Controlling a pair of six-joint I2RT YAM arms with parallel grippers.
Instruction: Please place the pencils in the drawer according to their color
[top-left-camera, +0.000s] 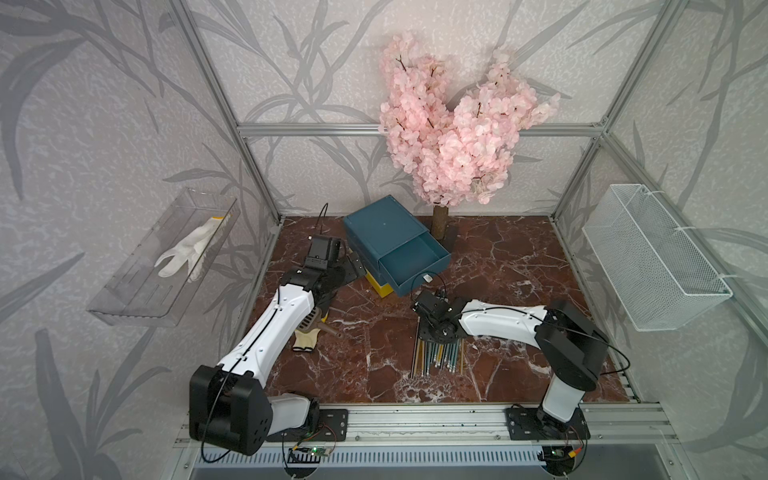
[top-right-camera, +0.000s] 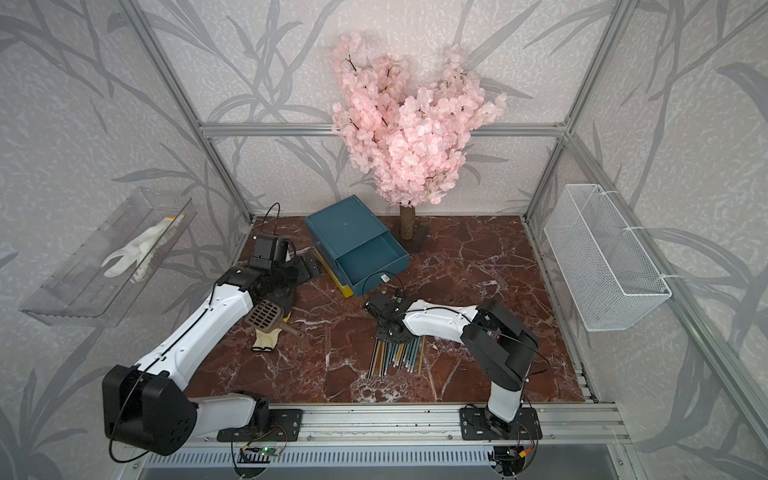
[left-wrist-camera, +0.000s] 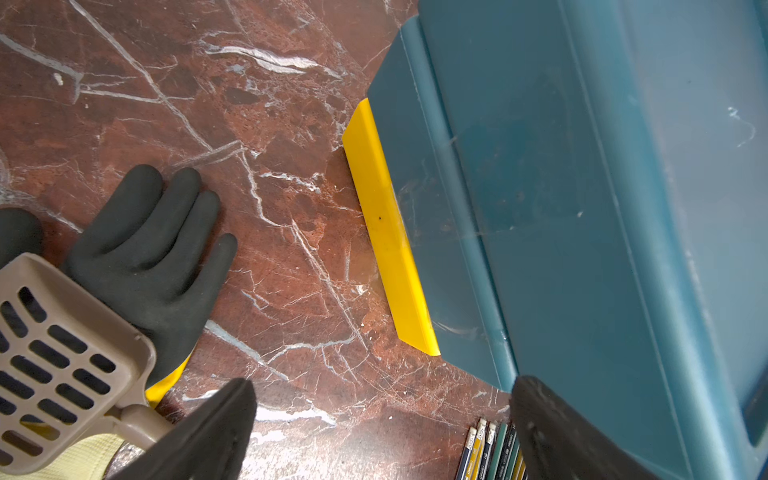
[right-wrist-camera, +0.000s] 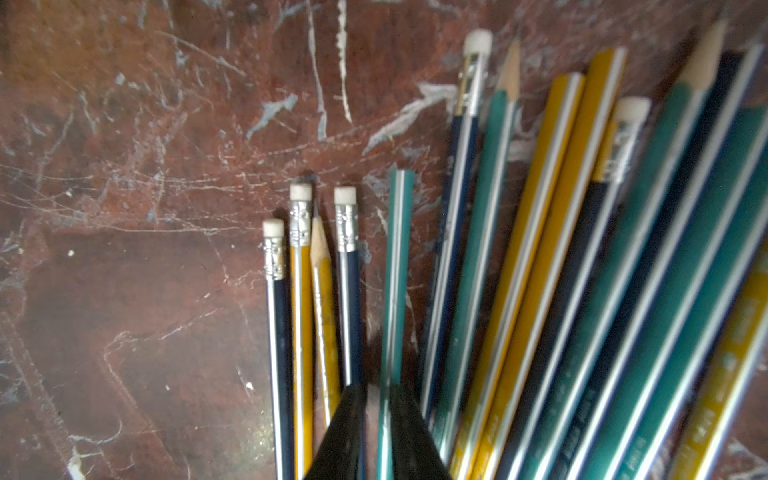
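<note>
Pencils in green (right-wrist-camera: 640, 224), yellow (right-wrist-camera: 544, 232) and dark blue (right-wrist-camera: 452, 232) lie side by side on the marble table, some with white erasers. Low over them is my right gripper, its fingers part open. A single green pencil (right-wrist-camera: 397, 264) runs between its fingers, close to the right one, with a gap on its left. The blue drawer box (top-left-camera: 385, 225) stands behind, its upper drawer (top-left-camera: 436, 256) pulled out; from above that drawer looks empty. Beside the box, my left gripper is spread wide open with nothing between its fingers.
Below the blue drawers, a yellow drawer front (left-wrist-camera: 388, 232) shows. A dark work glove (left-wrist-camera: 160, 248) and a tan slotted scoop (left-wrist-camera: 72, 368) lie left of the box. A blossom tree (top-left-camera: 441, 224) stands behind. Bare tabletop (top-left-camera: 520, 264) extends to the right.
</note>
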